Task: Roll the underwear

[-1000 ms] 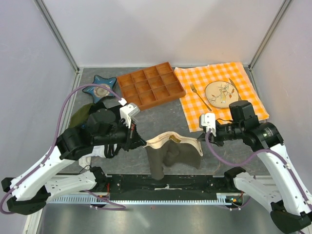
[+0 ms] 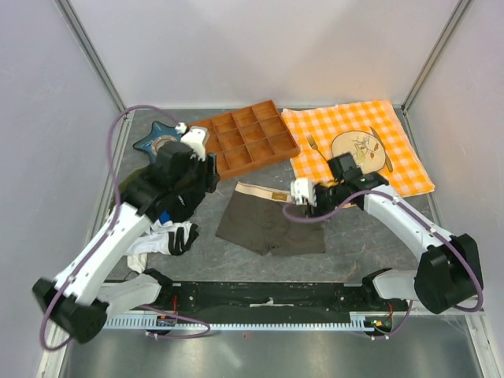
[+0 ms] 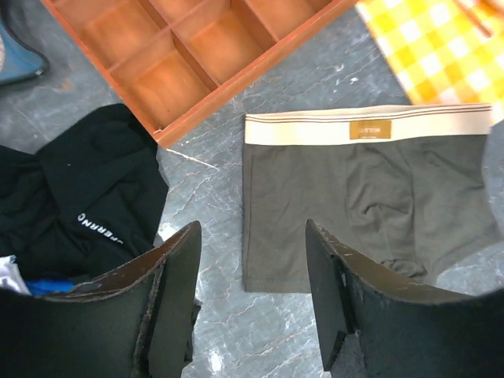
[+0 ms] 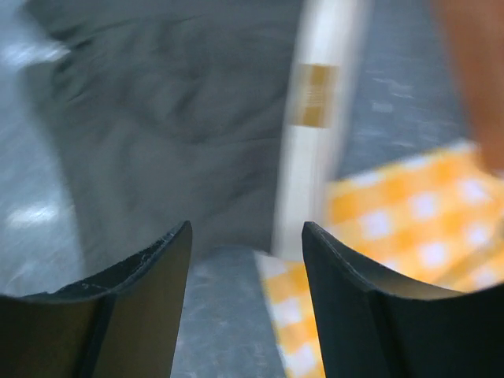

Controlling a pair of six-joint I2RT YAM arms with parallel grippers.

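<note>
The dark grey underwear (image 2: 260, 224) lies flat on the grey surface, its cream waistband (image 3: 315, 126) with a tan label along the top edge. My left gripper is raised over its left part, fingers apart with nothing between them. My right gripper is open over the waistband's right end; its wrist view is blurred. In the top view the right gripper hides part of the garment's right side.
A wooden compartment tray (image 2: 244, 126) is behind the underwear. An orange checked cloth (image 2: 307, 122) with plate and cutlery lies at back right. Black clothes (image 3: 102, 189), white items (image 2: 157, 242) and a blue star-shaped dish (image 2: 148, 142) are left.
The underwear, earlier held up by the waistband between both grippers, now lies flat and released. The left gripper has risen and moved back-left; the right has moved left from where it was a second ago.
</note>
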